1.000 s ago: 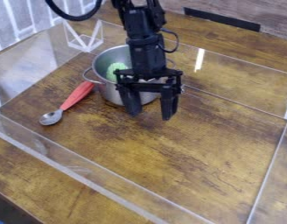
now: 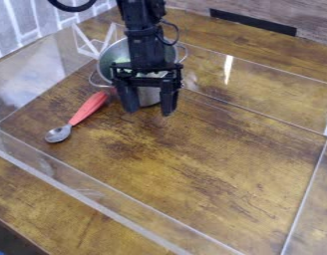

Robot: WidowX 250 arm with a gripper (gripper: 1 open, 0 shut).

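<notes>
My black gripper point(image 2: 149, 100) hangs over the near side of a metal pot point(image 2: 116, 60) at the upper middle, hiding much of it. Its two fingers are apart; whether anything is between them is hard to tell. Some green shows inside the pot. A spoon with a red handle point(image 2: 91, 106) and a metal head point(image 2: 59, 133) lies on the wooden table point(image 2: 213, 169) to the left of the pot.
Clear transparent panels edge the table at left, back and right. The middle, right and front of the table are bare. A white wire-like object stands behind the pot at the back left.
My gripper has moved back and to the left over the last second. The pot appears shifted slightly back and left too. The spoon lies where it was.
</notes>
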